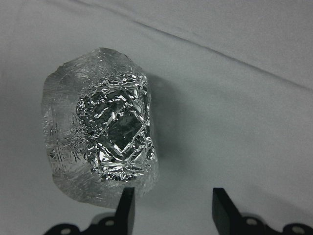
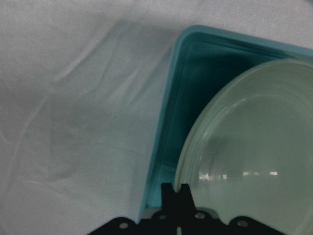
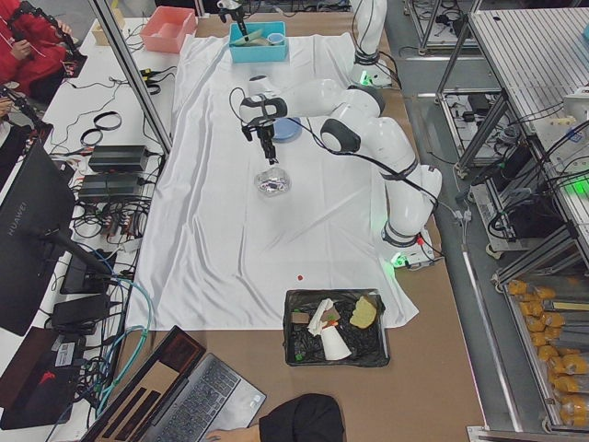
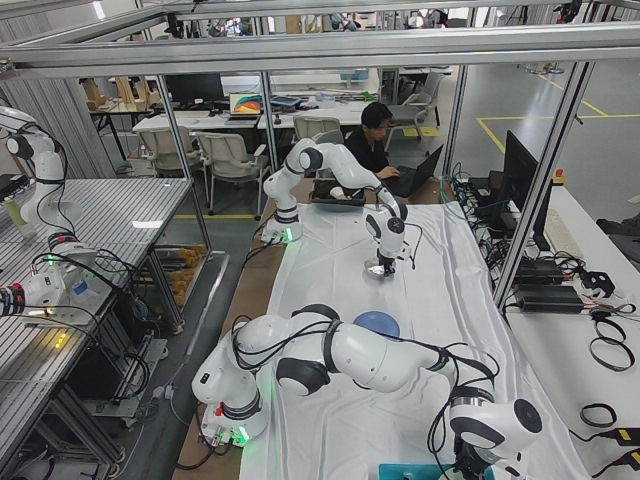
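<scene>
A crumpled foil piece with a clear film rim point(image 1: 98, 127) lies on the white cloth, also visible in the left camera view point(image 3: 272, 181). Just above it is my left gripper, fingers apart and empty. At the far end, my right gripper is over the teal bin point(image 3: 259, 55), its fingertips together at the rim of a pale plate point(image 2: 244, 152) inside; whether the rim is between them is unclear.
A blue plate point(image 4: 376, 325) rests on the cloth between the arms. A black tray point(image 3: 336, 345) with mixed items is at the near end. A red bin point(image 3: 170, 29) stands off the cloth. The cloth's middle is mostly clear.
</scene>
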